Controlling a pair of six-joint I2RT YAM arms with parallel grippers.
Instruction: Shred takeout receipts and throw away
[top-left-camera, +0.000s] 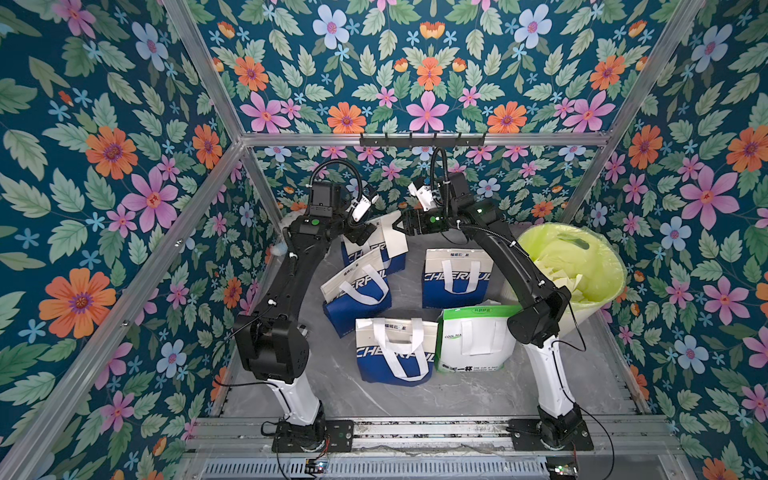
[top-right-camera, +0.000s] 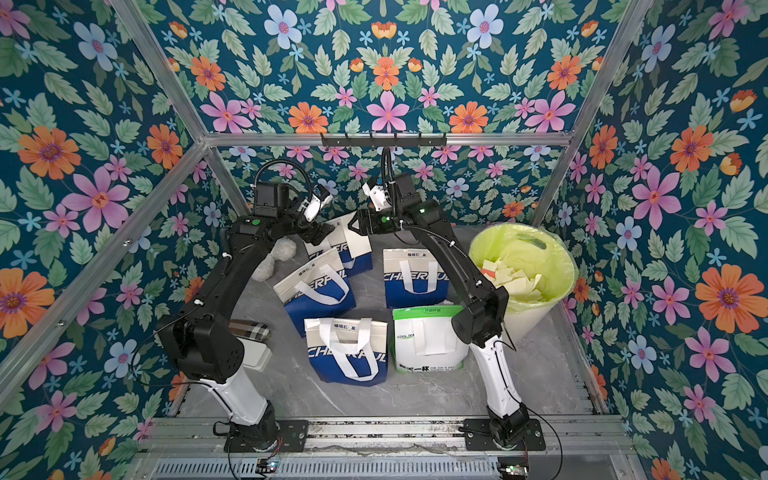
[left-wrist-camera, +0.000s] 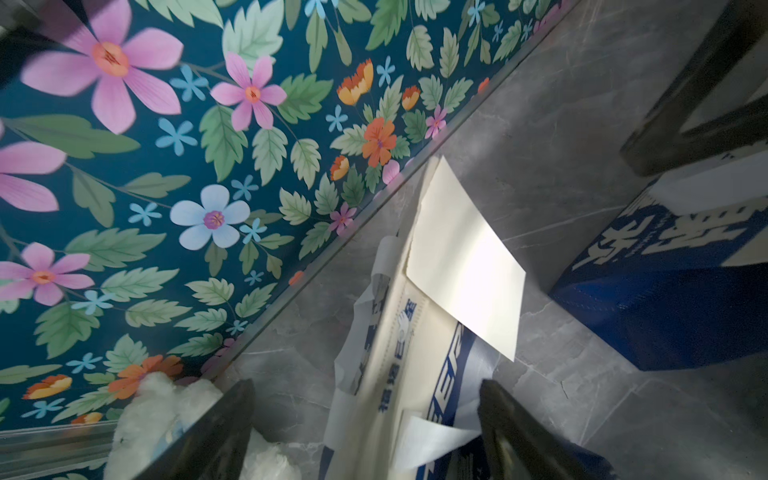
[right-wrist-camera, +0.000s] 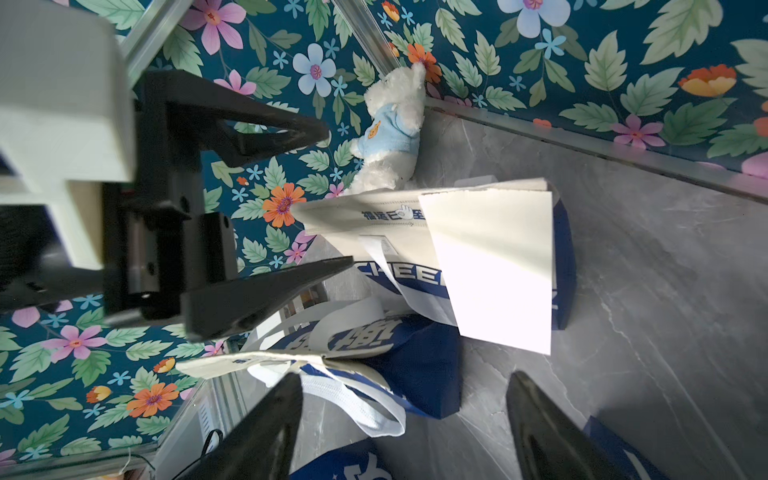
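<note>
A cream takeout receipt (right-wrist-camera: 496, 268) hangs over the front of the back-left blue-and-cream bag (left-wrist-camera: 404, 352). In the left wrist view, the same receipt (left-wrist-camera: 464, 256) folds down from the bag's top edge. My left gripper (top-left-camera: 366, 227) is open above the left part of this bag, its blurred fingers (left-wrist-camera: 524, 436) apart with the bag visible between them. From the right side, my open right gripper (top-left-camera: 402, 222) is close to the receipt; its fingers (right-wrist-camera: 552, 436) are spread with nothing held between them. Whether either gripper touches the paper cannot be told. At right, the lined bin (top-right-camera: 560, 256) contains paper pieces (top-right-camera: 516, 280).
Other blue bags stand at the left (top-left-camera: 356, 292), middle (top-left-camera: 456, 280) and front (top-left-camera: 394, 352). A white-green bag (top-left-camera: 477, 340) stands front right. A white plush toy (right-wrist-camera: 392, 132) sits in the back-left corner. Some floor at the back right is bare.
</note>
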